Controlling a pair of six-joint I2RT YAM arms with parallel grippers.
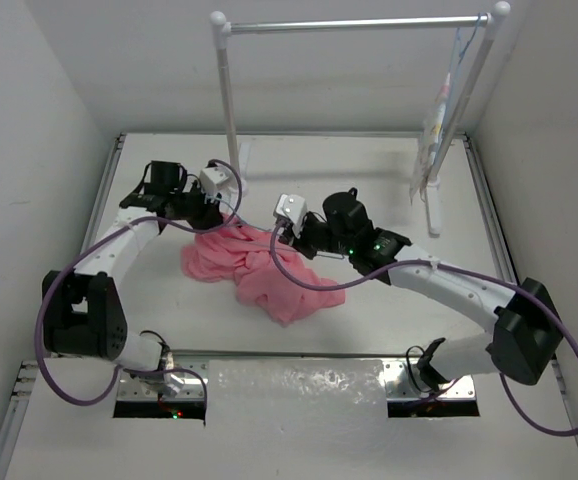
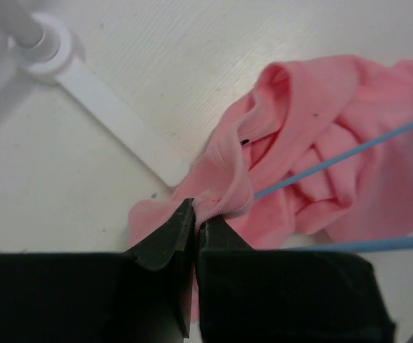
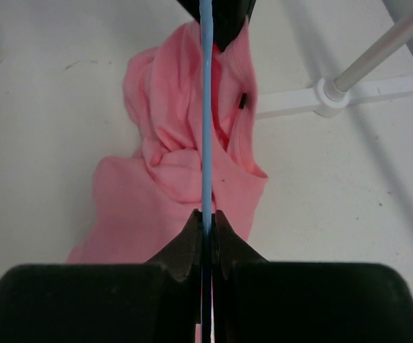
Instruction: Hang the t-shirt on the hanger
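The pink t-shirt (image 1: 269, 285) lies crumpled on the table, its upper left part lifted by my left gripper. That gripper is shut on a pinched fold of the cloth. My right gripper is shut on the thin blue hanger (image 3: 206, 121), which reaches across toward the left gripper. In the left wrist view, one blue bar of the hanger (image 2: 342, 156) runs to the raised fold and its end is hidden there. Whether it is inside the collar, I cannot tell. In the top view, the right gripper (image 1: 287, 238) hovers above the shirt's right part.
A white rack stands at the back, with its top rail (image 1: 359, 24) overhead. Its left foot (image 2: 121, 121) lies close beside the raised cloth. Another garment (image 1: 431, 135) hangs at the rack's right side. The table's right part is clear.
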